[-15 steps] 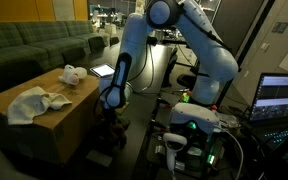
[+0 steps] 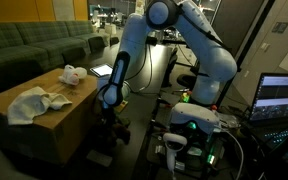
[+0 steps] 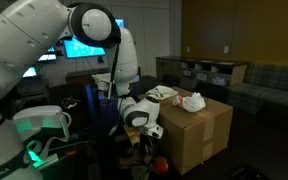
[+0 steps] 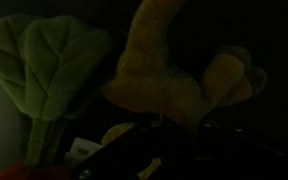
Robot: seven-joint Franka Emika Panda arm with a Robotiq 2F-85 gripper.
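Note:
An orange-brown plush toy (image 4: 164, 85) fills the middle of the dark wrist view. My gripper is shut on a part of it at the bottom of that view, though the contact itself is dim. Left of the plush lie green leaf-shaped plush pieces (image 4: 49, 65) with a stem. A bit of red shows at the lower left corner. In the second exterior view, the arm's white wrist (image 3: 142, 115) points down beside the cardboard box, low in shadow, near a red round object (image 3: 161, 165). The first exterior view leaves the fingertips too dark to make out.
On top of the cardboard box (image 2: 69, 125) rest a white cloth (image 2: 36, 105) and a white teapot-like object (image 2: 72, 75). The box's side stands close to the lowered arm. A laptop (image 2: 276, 108) is at the right.

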